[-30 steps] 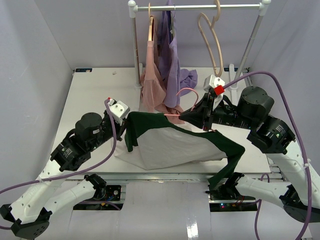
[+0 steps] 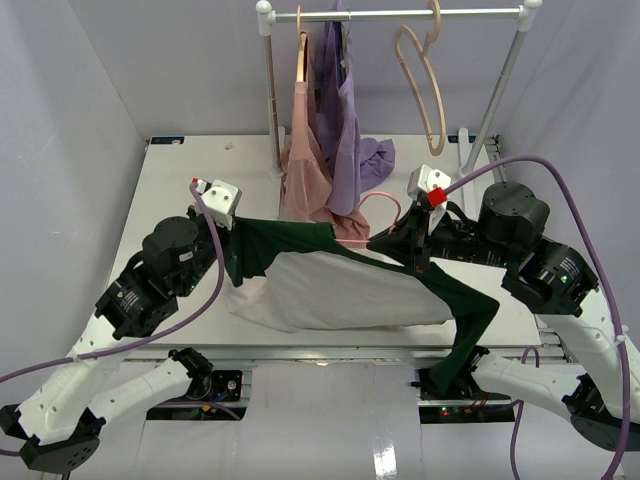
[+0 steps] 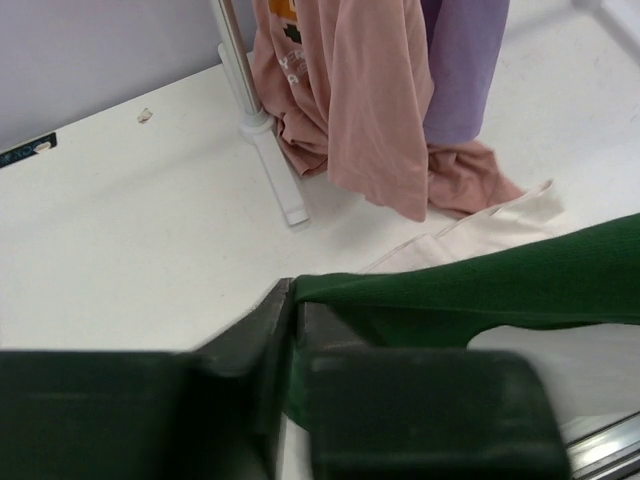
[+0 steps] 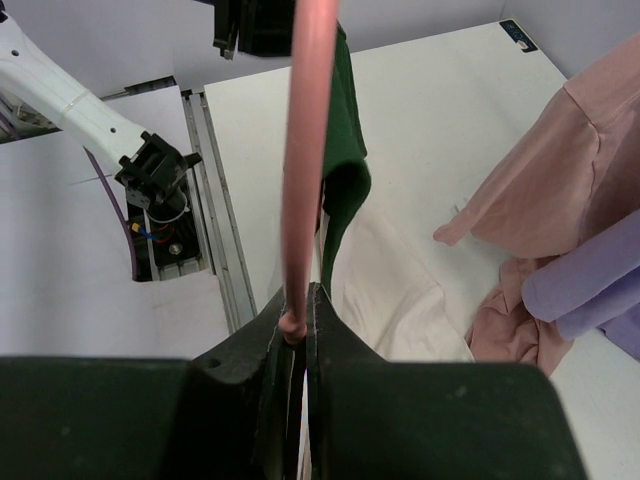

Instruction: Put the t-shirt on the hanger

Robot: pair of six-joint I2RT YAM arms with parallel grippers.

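The green and light grey t-shirt [image 2: 340, 290] lies stretched across the table, its green part raised toward my left gripper [image 2: 228, 232]. In the left wrist view that gripper is shut on the green fabric [image 3: 500, 280]. My right gripper [image 2: 385, 242] is shut on a pink hanger [image 2: 375, 197], whose bar reaches left into the shirt's green part. In the right wrist view the pink hanger [image 4: 306, 150] runs up from the fingertips [image 4: 325, 325] toward the green cloth [image 4: 345, 190].
A white rail [image 2: 390, 15] at the back holds pink [image 2: 305, 150] and purple [image 2: 340, 120] shirts and an empty beige hanger [image 2: 430, 95]. Their lower folds rest on the table [image 2: 180, 190], which is clear at the left.
My left gripper has moved left and slightly up, drawing the green fabric with it. My right gripper has shifted slightly right with the pink hanger.
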